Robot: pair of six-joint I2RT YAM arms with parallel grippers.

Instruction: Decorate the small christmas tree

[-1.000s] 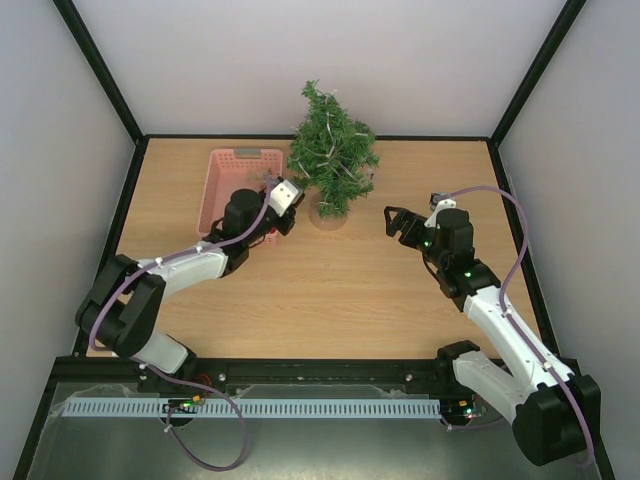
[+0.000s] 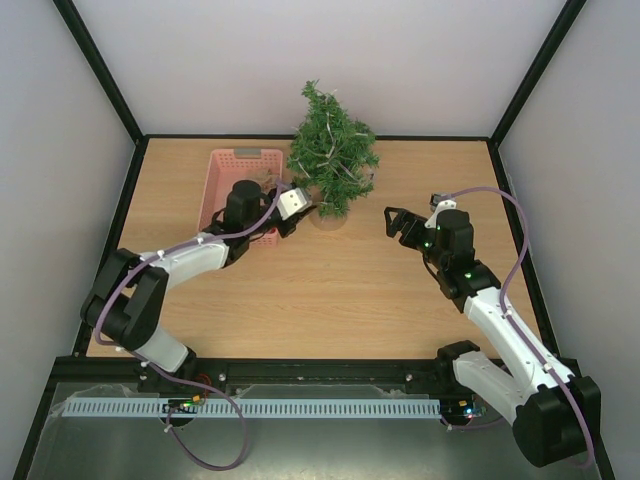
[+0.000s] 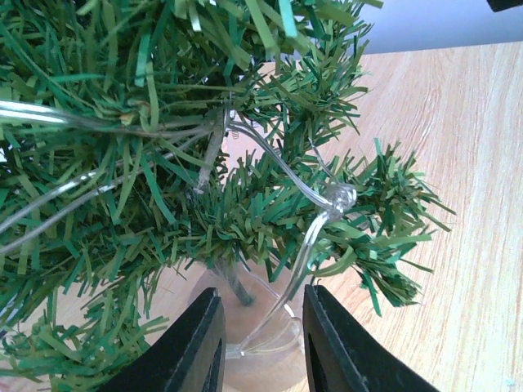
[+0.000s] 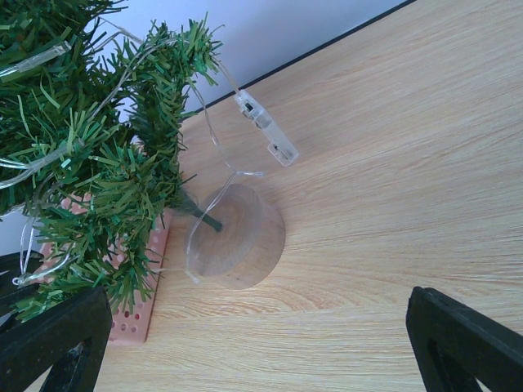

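Note:
The small green Christmas tree (image 2: 332, 150) stands upright on a round wooden base (image 4: 237, 241) at the back middle. Clear wire strands run through its branches; one strand (image 3: 304, 245) hangs down in front of the base in the left wrist view. Low on the tree's left side, my left gripper is open, with that strand passing across the gap in view; whether it lies between the fingers in depth is unclear. Right of the tree, apart from it, my right gripper stands wide open and empty. A clear plastic clip-like piece (image 4: 267, 128) dangles from a strand beside the base.
A pink basket (image 2: 220, 180) sits left of the tree, partly covered by my left arm; its contents are hard to make out. The table's middle and front (image 2: 330, 300) are bare, as is the area at the back right.
My left gripper has shifted and turned beside the lower tree, now sitting slightly further right and closer to the base. The right arm and the tree stay where they were.

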